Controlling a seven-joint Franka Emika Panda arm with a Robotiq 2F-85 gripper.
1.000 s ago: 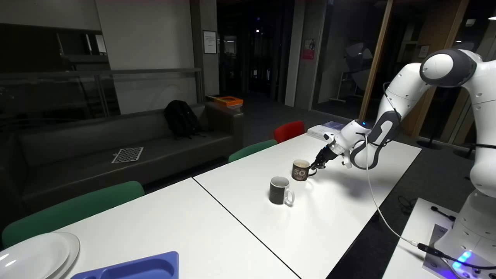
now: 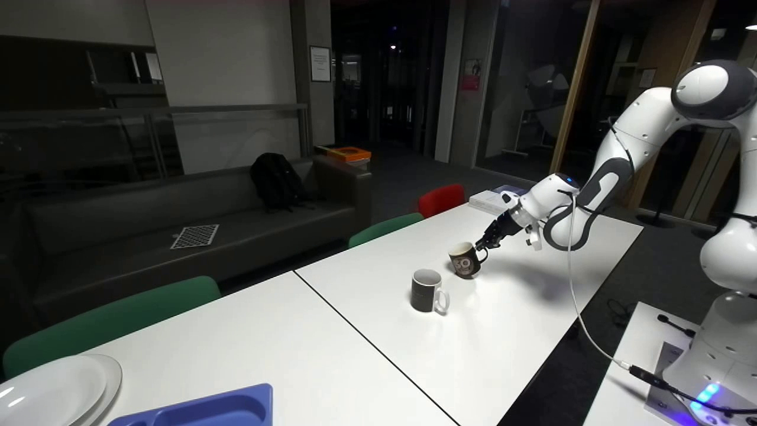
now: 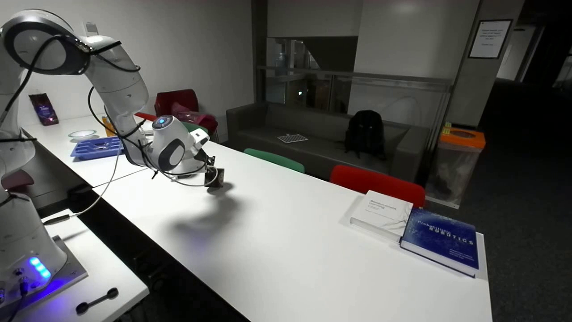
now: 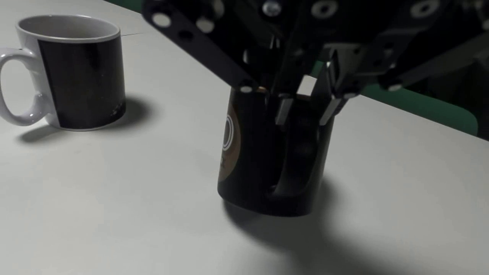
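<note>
A black mug (image 2: 465, 262) with a round printed emblem hangs tilted from my gripper (image 2: 483, 245), which is shut on its handle. In the wrist view, the fingers (image 4: 284, 111) grip the upper part of the handle of the black mug (image 4: 252, 151), and a shadow lies on the table under its base. Its lowest edge appears at or just above the tabletop; contact is hard to tell. A second mug (image 2: 426, 291), white with a dark panel and a white handle, stands upright nearby, apart from the held one. Exterior view 2 shows the black mug (image 3: 215, 177) partly behind the arm.
The white table (image 3: 300, 230) has wide clear room toward the books (image 3: 381, 210) at its far end. A blue tray (image 2: 206, 408) and white plates (image 2: 57, 390) lie at the opposite end. Green and red chairs (image 2: 441, 200) line the far edge.
The black mug stood upright on the table a second ago; now it is tilted. My gripper and arm have risen and shifted slightly, with the handle held.
</note>
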